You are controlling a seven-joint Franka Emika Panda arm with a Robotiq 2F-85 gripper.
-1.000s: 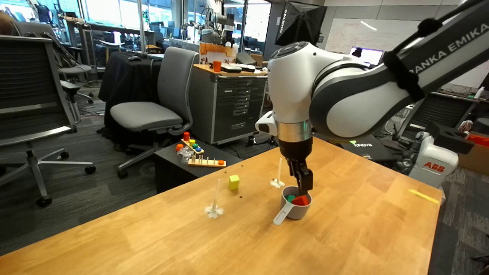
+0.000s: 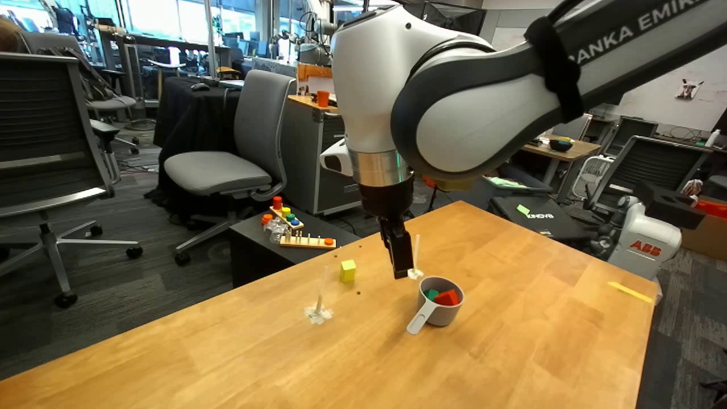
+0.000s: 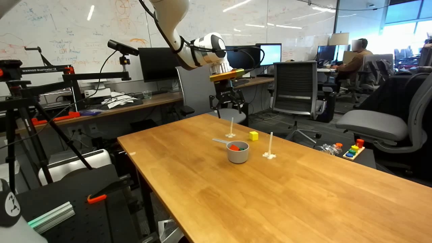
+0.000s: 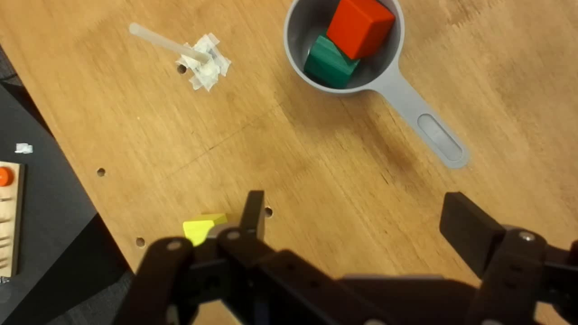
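Wide apart in the wrist view, the fingers of my gripper stand open with only bare tabletop showing between them. A grey cup with a handle (image 4: pixel 428 122) sits upright on the table, holding a red block (image 4: pixel 360 27) and a green block (image 4: pixel 330 62). A yellow block (image 2: pixel 348 271) rests alone on the wood, away from the cup. In the wrist view the left finger partly covers that yellow block (image 4: pixel 200 227). From the first exterior view, my gripper (image 2: pixel 400 275) hangs above the table, to the left of the cup (image 2: pixel 446 314).
Two thin upright sticks are taped to the table, one (image 2: pixel 417 253) behind the cup and another (image 2: pixel 320 293) left of it. A black side table (image 2: pixel 300 255) with peg toys adjoins the far edge. The wooden table (image 2: pixel 531 341) is clear in front and right.
The arm has moved left and slightly up in the first exterior view, leaving its place over the cup. The cup, its blocks and the yellow block have stayed put.
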